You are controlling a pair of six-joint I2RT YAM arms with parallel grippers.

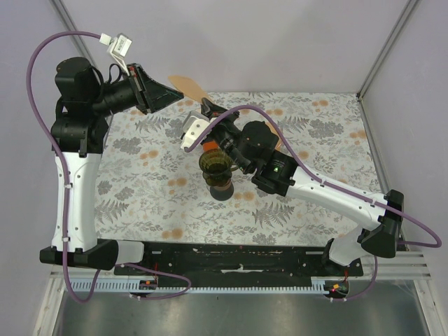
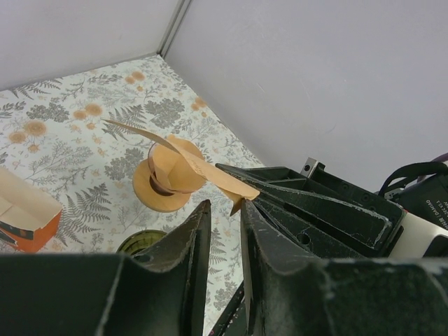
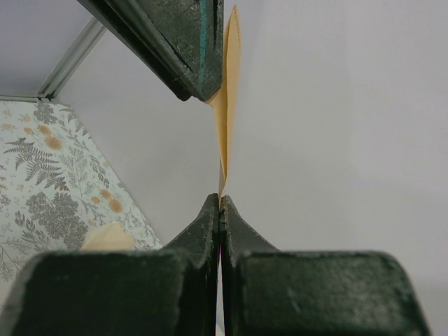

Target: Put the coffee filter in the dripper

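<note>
The flat tan coffee filter (image 1: 186, 85) is held up in the air in my right gripper (image 1: 208, 107), which is shut on it near its edge. My left gripper (image 1: 155, 98) is part open, just left of the filter and with one finger touching it. In the left wrist view the filter (image 2: 178, 154) reaches into the right gripper's tips. Below it, behind, the dripper (image 2: 157, 185) stands on the table with a tan shape inside. The right wrist view shows the filter (image 3: 226, 119) edge-on above my fingertips.
A dark glass pot (image 1: 215, 168) stands under the right arm. An orange and white box (image 2: 24, 213) lies beside the dripper. Patterned table surface (image 1: 133, 182) is clear at the left and right. Pale walls border the workspace.
</note>
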